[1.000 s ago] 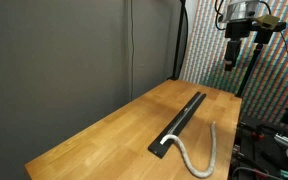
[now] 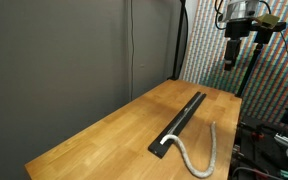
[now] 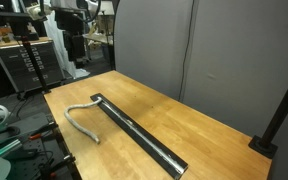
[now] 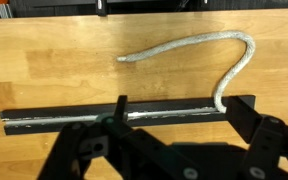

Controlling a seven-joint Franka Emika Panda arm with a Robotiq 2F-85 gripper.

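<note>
A pale rope lies in a bent curve on the wooden table. One end reaches the black grooved strip, close to that strip's right end in the wrist view; the other end is loose on the wood. From exterior view 1, the rope lies mostly to the right of the strip. A pale line runs along the groove; I cannot tell what it is. High over the table's far right side hangs my gripper, clear of both. Its fingers stand wide apart in the wrist view, with nothing between the fingertips.
Bare wood covers much of the table on the strip's other side. A grey partition rises behind it, and a dark post stands at one corner. Cables lie beside the robot's base.
</note>
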